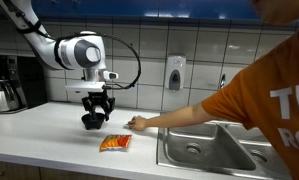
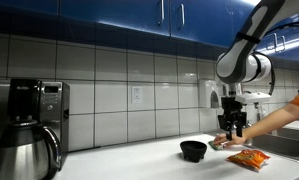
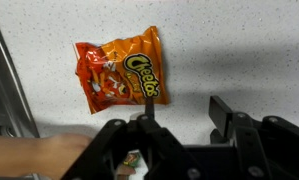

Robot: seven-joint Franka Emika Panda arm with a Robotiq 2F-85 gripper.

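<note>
An orange Cheetos bag (image 3: 121, 72) lies flat on the speckled white counter in the wrist view. In exterior view 1 the same bag (image 1: 116, 143) is to the left of the sink. My gripper hangs over the counter with its fingers apart and nothing visible between them. A black bowl (image 2: 194, 151) rests on the counter; from exterior view 1 the bowl (image 1: 92, 121) appears just below my gripper (image 1: 101, 108). A person's hand (image 1: 139, 123) reaches onto the counter behind the bag. Something small and green (image 3: 134, 158) shows beside that hand.
The person in an orange shirt (image 1: 274, 100) leans in from the right, over the sink (image 1: 179, 150). A coffee maker (image 2: 29, 130) stands at the counter's far end. Between it and the bowl the counter (image 2: 119, 162) is clear.
</note>
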